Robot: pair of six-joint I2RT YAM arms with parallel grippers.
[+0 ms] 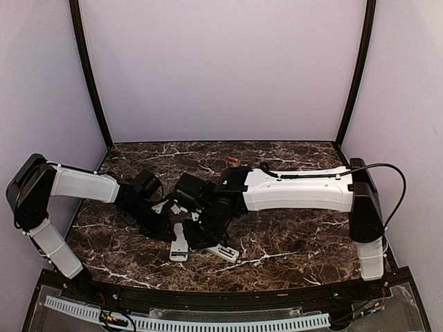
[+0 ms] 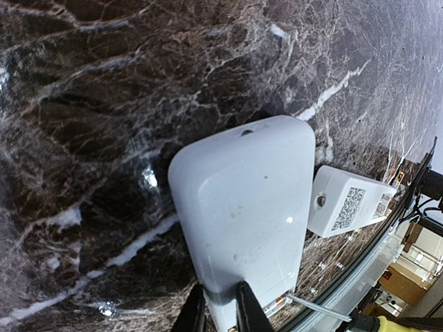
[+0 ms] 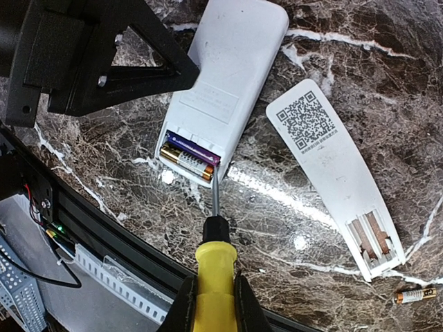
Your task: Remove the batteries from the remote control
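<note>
The white remote control (image 3: pixel 228 62) lies back side up on the dark marble table, its battery bay open at the near end. A purple battery (image 3: pixel 193 147) and an orange-and-black battery (image 3: pixel 187 162) sit side by side in the bay. My left gripper is shut at the remote's side edge, with part of its body between the fingertips. Held in my shut right gripper is a screwdriver with a yellow handle (image 3: pixel 216 277). Its thin shaft (image 3: pixel 215 194) reaches the right end of the batteries; exact contact is hard to tell.
A second white remote (image 3: pixel 311 145) with a QR code and an open, empty bay lies to the right. Near it is a loose battery (image 3: pixel 415 295). A small red object (image 1: pixel 232 159) lies at the back. Bare table surrounds them.
</note>
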